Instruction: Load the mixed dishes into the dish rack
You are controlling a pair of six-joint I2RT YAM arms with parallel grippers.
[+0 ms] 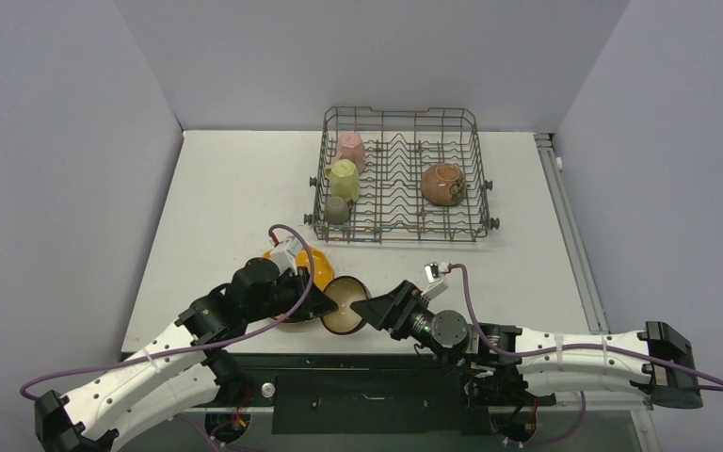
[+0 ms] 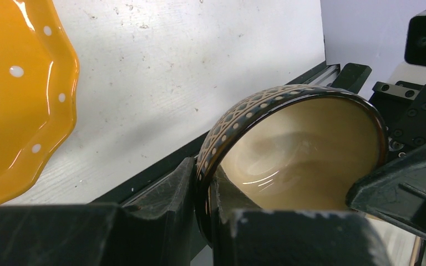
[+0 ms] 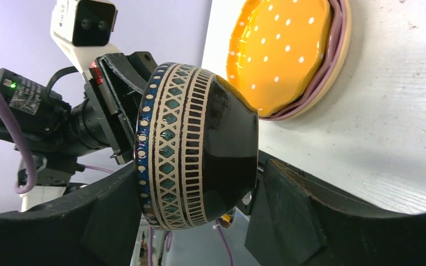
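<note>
A dark bowl with a tan inside and a patterned band (image 2: 305,147) is tipped on its side above the front of the table. My left gripper (image 1: 325,303) is shut on its rim, one finger on each side of the wall. From the right, my right gripper (image 1: 364,313) is at the bowl's opposite rim. Its fingers (image 3: 97,213) stand apart with the bowl's edge (image 3: 169,147) between them in the right wrist view; contact is unclear. The wire dish rack (image 1: 398,237) stands at the back.
Inside the rack are a pink cup (image 1: 350,149), a green mug (image 1: 343,179), a small grey cup (image 1: 336,210) and a brown mug (image 1: 443,185). An orange dotted plate (image 3: 283,52) tops a stack partly under my left arm. Table right of the rack is clear.
</note>
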